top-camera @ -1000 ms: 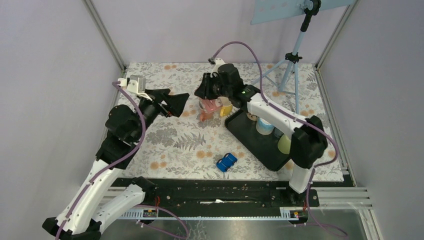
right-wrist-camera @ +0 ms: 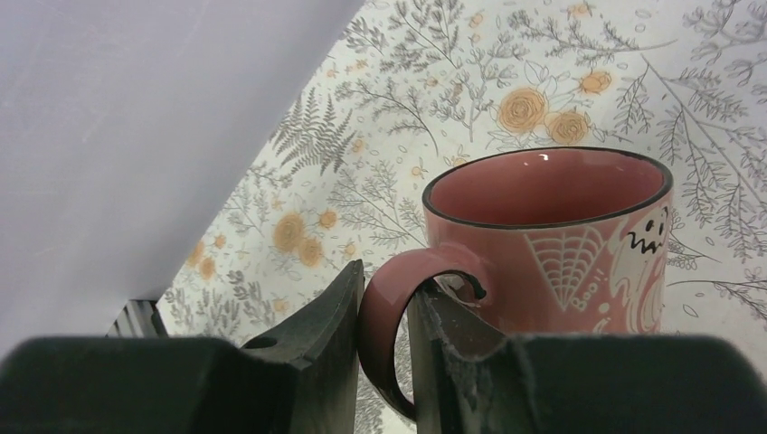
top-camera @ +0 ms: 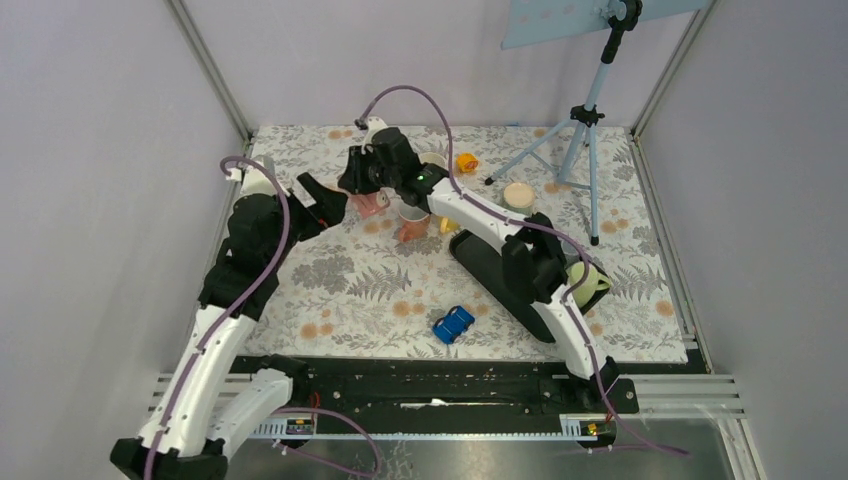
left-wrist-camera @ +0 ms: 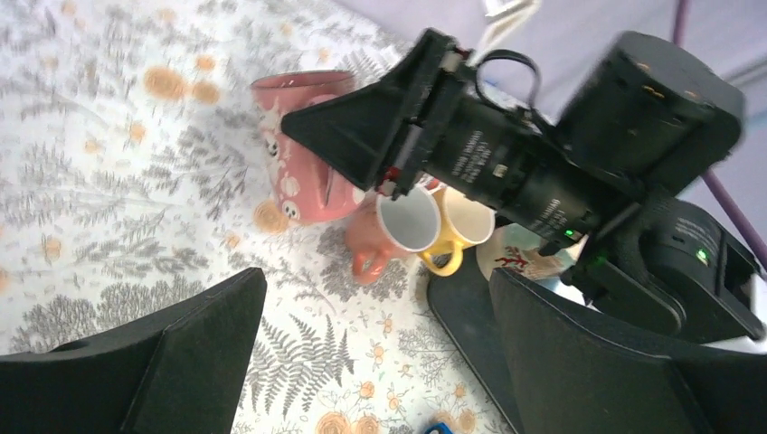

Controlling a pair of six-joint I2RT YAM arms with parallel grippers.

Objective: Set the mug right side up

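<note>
A pink ghost-patterned mug (top-camera: 372, 204) (left-wrist-camera: 307, 167) (right-wrist-camera: 579, 262) hangs from my right gripper (top-camera: 354, 176), which is shut on its handle; the mug's opening faces up in both wrist views. Whether its base touches the table is unclear. My left gripper (top-camera: 322, 205) stands open to the left of the mug, with nothing between its fingers.
Another pink mug (top-camera: 414, 222) (left-wrist-camera: 389, 231) and a yellow mug (left-wrist-camera: 461, 221) sit beside it. A black tray (top-camera: 487, 280) with items lies right, a blue toy car (top-camera: 453, 324) near the front, a tripod (top-camera: 590, 135) back right. The front middle is mostly clear.
My right gripper has moved left and toward the back, carrying the pink mug away from above the other mugs. The left arm has drawn slightly to the left.
</note>
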